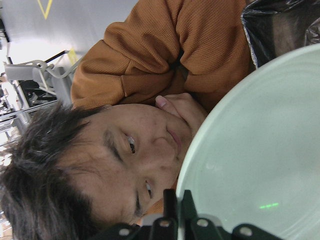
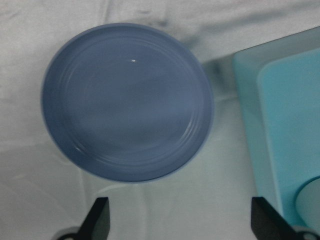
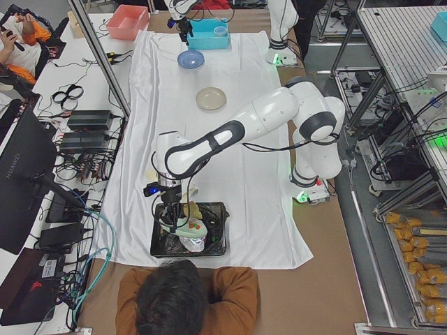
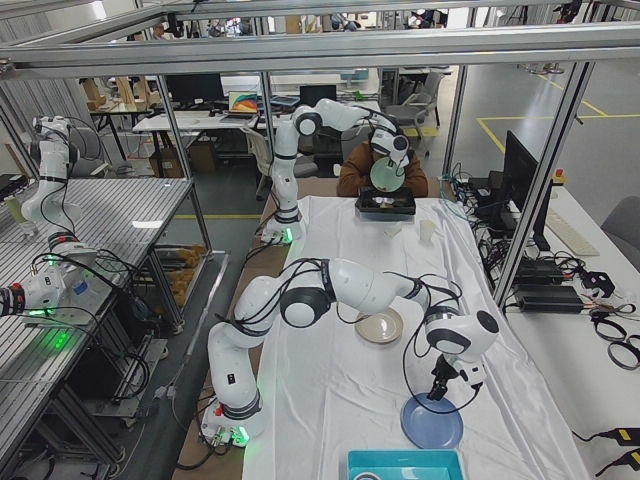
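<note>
My left gripper is shut on the rim of a pale green plate [image 1: 250, 140], which is tilted over a black lined bin [image 3: 157, 241] holding crumpled foil [image 3: 193, 244] and food scraps. My right gripper is open above the white cloth, next to a blue plate [image 2: 127, 100] and a light blue tub [image 2: 270, 140] with a cup [image 2: 307, 205] inside.
A beige plate [image 3: 211, 98] lies mid-table. A seated person [image 3: 174, 300] is right at the near edge beside the bin. The cloth [image 3: 258, 202] is largely clear to the right of the bin.
</note>
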